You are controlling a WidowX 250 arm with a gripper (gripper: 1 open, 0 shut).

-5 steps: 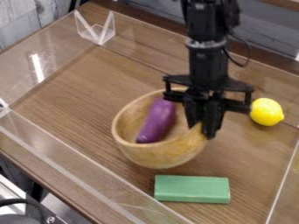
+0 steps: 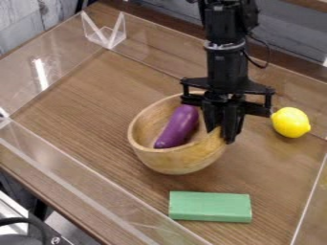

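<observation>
A light wooden bowl (image 2: 173, 161) sits in the middle of the wooden table, with a purple eggplant-like object (image 2: 178, 125) inside it. My black gripper (image 2: 220, 128) reaches down from above onto the bowl's right rim and is shut on it. The fingertips are partly hidden against the bowl.
A yellow lemon (image 2: 290, 122) lies to the right, and a green block (image 2: 209, 206) in front of the bowl. A clear plastic object (image 2: 105, 29) stands at the back left. The table's left side (image 2: 76, 105) is clear.
The gripper and bowl have moved away from the camera, toward the back of the table, widening the gap to the green block. The eggplant has stayed inside the bowl.
</observation>
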